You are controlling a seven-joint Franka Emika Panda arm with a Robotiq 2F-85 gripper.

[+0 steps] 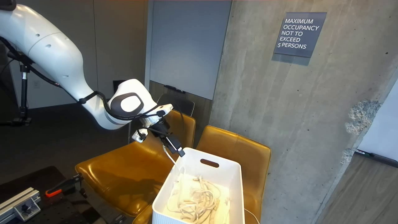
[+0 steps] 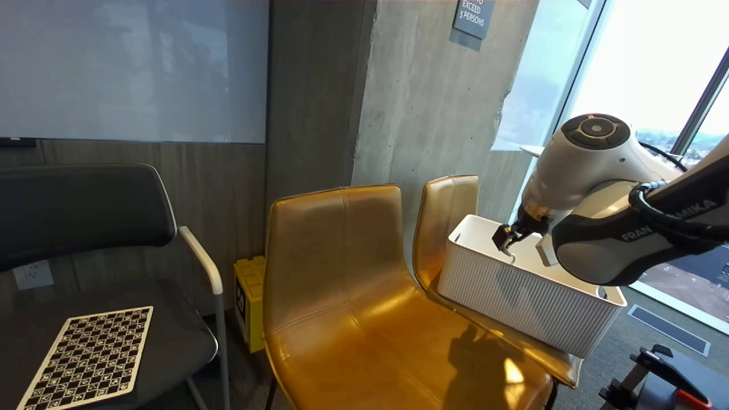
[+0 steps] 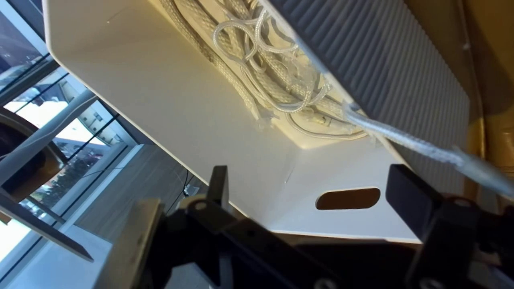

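Observation:
A white bin (image 1: 231, 170) with ribbed outer walls holds a tangle of pale ropes (image 1: 199, 203). Above its edge near the slotted end wall, my gripper stands open, its black fingers (image 3: 409, 200) wide apart and no object between them. One white rope (image 3: 404, 137) crosses the ribbed wall's rim in the wrist view and runs past the outer side of the right finger; its far end is hidden or out of frame there. In exterior view 1 this strand slants from beside the gripper down into the bin.
The bin rests on a tan chair (image 1: 238, 149); another tan chair (image 2: 342, 294) stands beside it. A concrete wall (image 1: 317, 112) rises behind. Black equipment with an orange-tipped handle (image 1: 56, 192) lies at the lower left of exterior view 1.

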